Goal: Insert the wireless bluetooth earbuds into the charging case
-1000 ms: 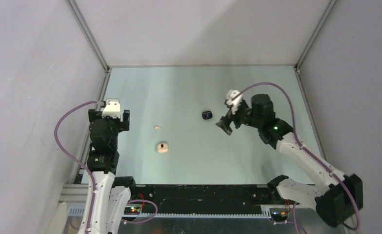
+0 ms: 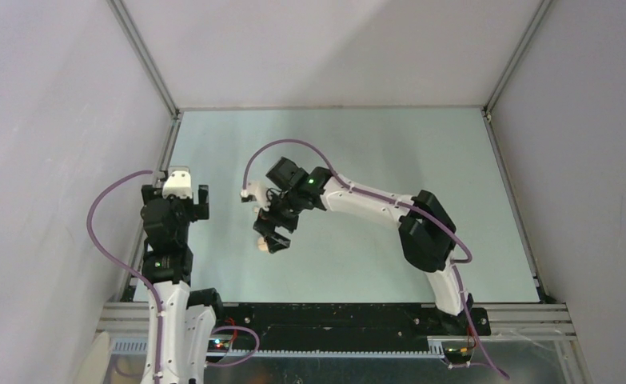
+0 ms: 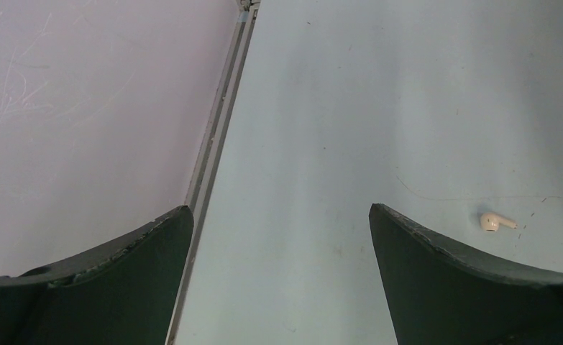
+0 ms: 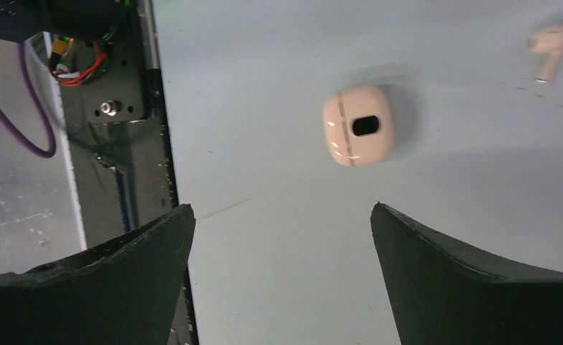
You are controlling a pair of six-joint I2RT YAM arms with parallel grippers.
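Note:
The peach charging case (image 4: 374, 142) lies closed on the table, a dark oval mark on its side, in the right wrist view. My right gripper (image 2: 270, 234) is open above it, covering part of the case (image 2: 262, 244) from above. Between its fingers there is nothing. One peach earbud lies apart from the case; the left wrist view also shows that earbud (image 3: 490, 222), right of the left fingers. At the table's left edge, my left gripper (image 2: 176, 194) stands open and empty. No other earbud is visible now.
The right arm (image 2: 365, 200) stretches across the middle of the table, hiding what lies beneath. A metal rail and wall (image 3: 217, 136) border the left side. The table (image 2: 357, 264) is bare in front and at the far right.
My right gripper has swept left and toward the front, from mid-table to over the peach case. The arm now hides a dark case seen earlier. The left arm barely shifted.

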